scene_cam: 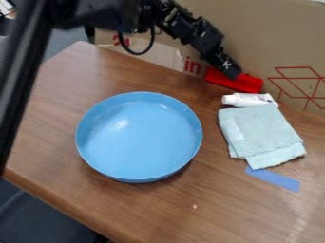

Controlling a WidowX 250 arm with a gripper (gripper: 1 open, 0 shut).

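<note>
The black arm reaches from the top left to the back of the table, where its gripper [226,70] is down at a red object [246,83] against the cardboard. Its fingertips are too small and dark to tell how they stand. A white tube [246,100] lies just in front of the red object, on the upper edge of a folded pale cloth [260,135].
A blue plate [139,137] takes up the middle of the table [76,199]. Blue tape [277,179] sticks to the wood at the right. Cardboard [286,47] walls the back. The left and front of the table are clear.
</note>
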